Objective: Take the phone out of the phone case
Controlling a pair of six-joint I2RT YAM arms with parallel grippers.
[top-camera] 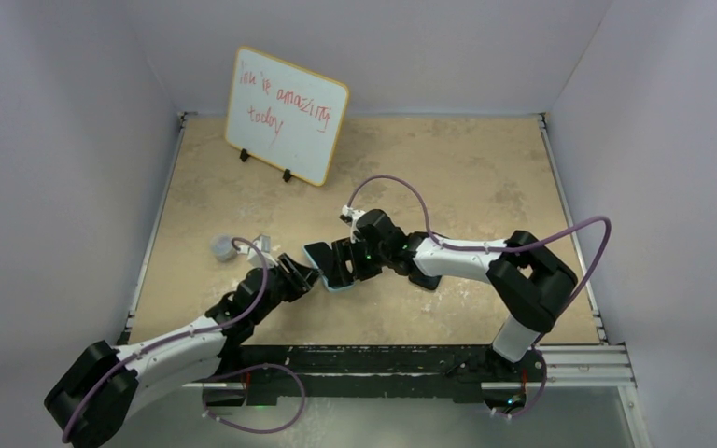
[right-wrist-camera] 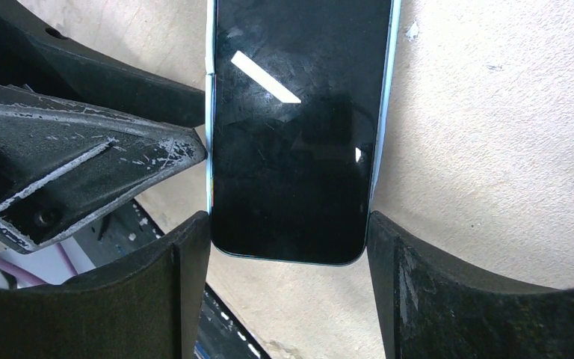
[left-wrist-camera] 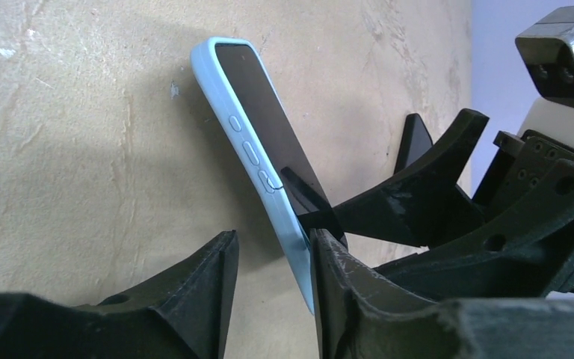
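A black phone (right-wrist-camera: 295, 157) in a light blue case is held tilted just off the table at the middle front, in my right gripper, screen up in the right wrist view. My right gripper (top-camera: 350, 263) is over one end of it, its fingers gripping the two long sides in the right wrist view. My left gripper (top-camera: 306, 275) is low beside the case. In the left wrist view its fingers stand apart, one against the case's buttoned side near the lower end, the gap over bare table and the case edge.
A dark flat object (top-camera: 425, 280) lies to the right, partly under the right arm. A round grey container (top-camera: 224, 248) is at the left. The whiteboard (top-camera: 285, 112) stands at the back left. The back right of the table is clear.
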